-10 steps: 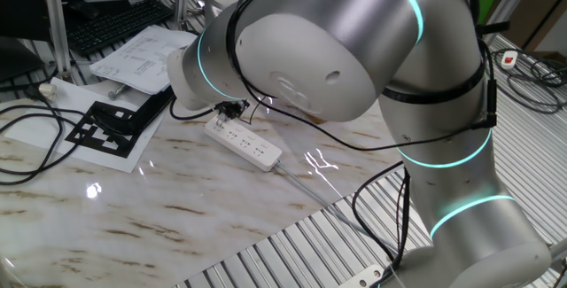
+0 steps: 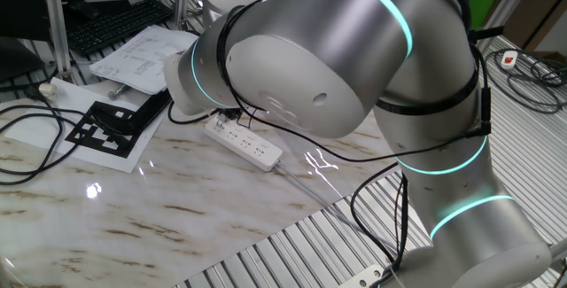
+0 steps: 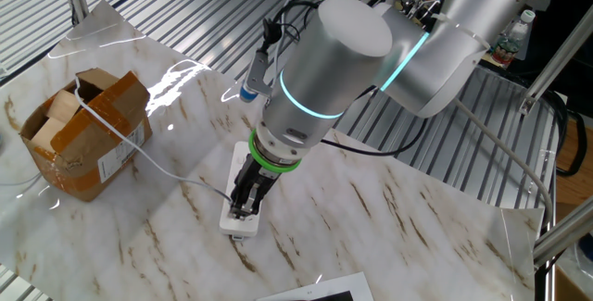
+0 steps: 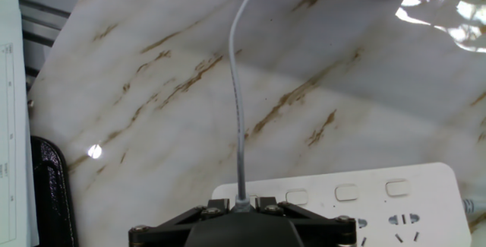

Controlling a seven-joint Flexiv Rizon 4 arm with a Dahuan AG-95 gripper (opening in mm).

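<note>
A white power strip (image 2: 252,149) lies on the marble-patterned table, with its switches and sockets facing up. In the wrist view the strip (image 4: 425,190) fills the lower right. My gripper points down over one end of it, its black fingertips close together around the plug end of a thin grey cable (image 4: 238,102). The plug body is mostly hidden by the gripper. Exterior view 2 shows the fingers low against the strip (image 3: 228,224); whether the plug sits in a socket cannot be made out.
The cable runs to an open cardboard box (image 3: 93,134). Papers (image 2: 142,58), a printed marker sheet (image 2: 106,133) and a black object (image 4: 53,190) lie on the far side from the box. Bare table surrounds the strip.
The arm has shifted slightly left and down in exterior view 1, and the gripper is now more hidden behind it. The power strip looks unmoved.
</note>
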